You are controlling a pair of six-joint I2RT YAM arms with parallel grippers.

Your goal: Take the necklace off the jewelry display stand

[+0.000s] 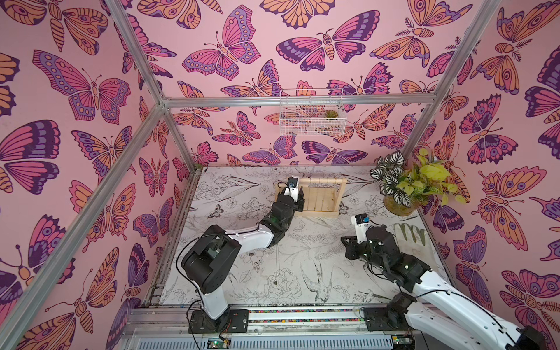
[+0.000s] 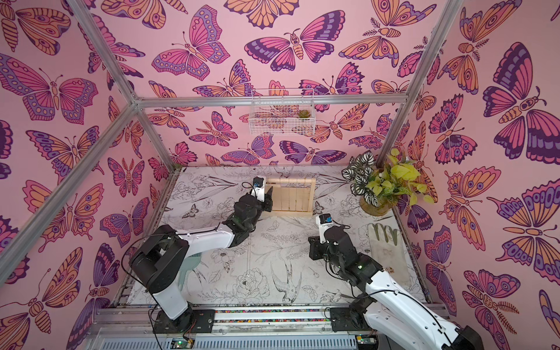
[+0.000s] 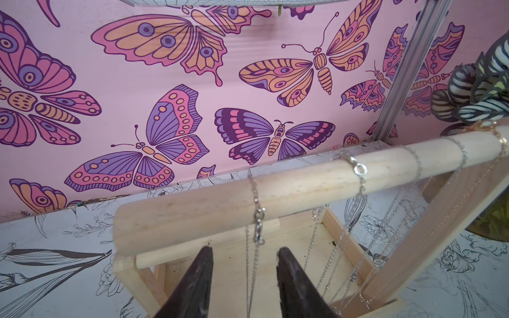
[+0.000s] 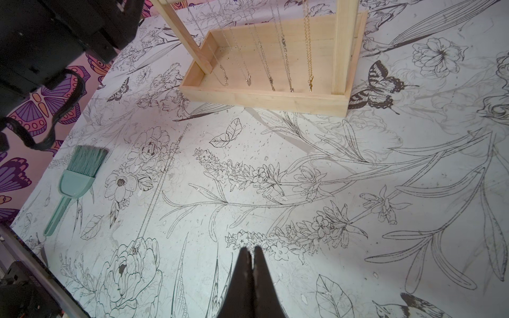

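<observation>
The wooden jewelry stand (image 3: 196, 214) has a round bar with several fine chains over it. Nearest my left gripper, a silver necklace (image 3: 259, 214) drapes over the bar, its clasp on the near side. The left gripper is open in front of the bar; in the left wrist view this chain runs down between the fingers, with neither finger visibly touching it. My right gripper is shut over the tabletop, front right of the stand, nothing showing between its tips. One loose chain (image 4: 160, 182) lies stretched on the table.
A green dustpan brush (image 4: 77, 182) lies at the table's left. At the right are a potted plant (image 1: 402, 204) and a pale cloth (image 2: 388, 250) with green stripes. A wire basket (image 1: 312, 125) hangs on the back wall. The front middle of the table is mostly clear.
</observation>
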